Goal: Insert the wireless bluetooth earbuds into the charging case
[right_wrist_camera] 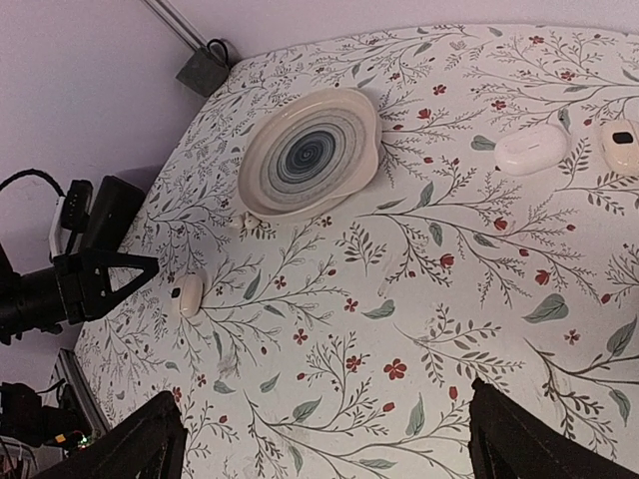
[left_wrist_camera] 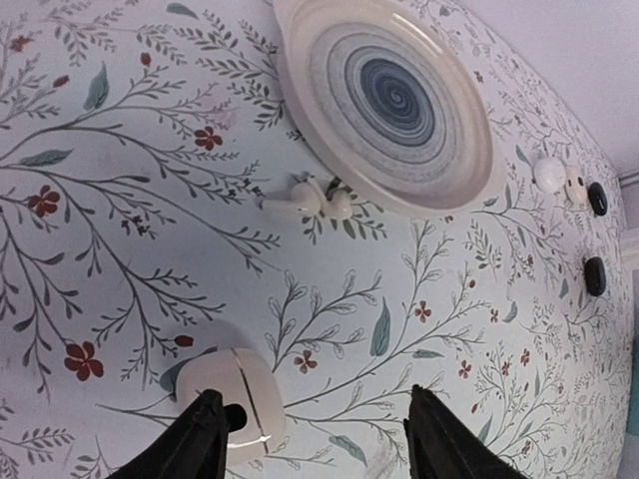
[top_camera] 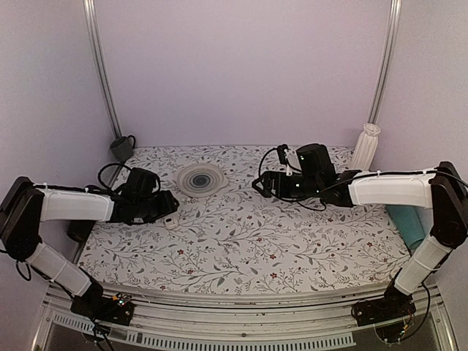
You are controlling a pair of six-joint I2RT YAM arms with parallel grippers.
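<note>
A small white rounded charging case [left_wrist_camera: 235,394] with a seam and a dark spot lies on the patterned table by the fingers of my left gripper. That gripper stands part open, and nothing shows between its fingertips. Two white earbuds appear to lie together by the plate's near edge; the right wrist view shows the earbuds [right_wrist_camera: 245,222] small, along with the case [right_wrist_camera: 187,296]. My right gripper is spread wide over bare table, holding nothing. From the top, the case [top_camera: 171,221] is just beside the left gripper [top_camera: 174,203].
A shallow plate [top_camera: 216,191] with grey rings stands near the earbuds. In the right wrist view, a white oval piece [right_wrist_camera: 531,150] and another white case-like piece [right_wrist_camera: 621,145] lie at the far right. The front middle of the table is free.
</note>
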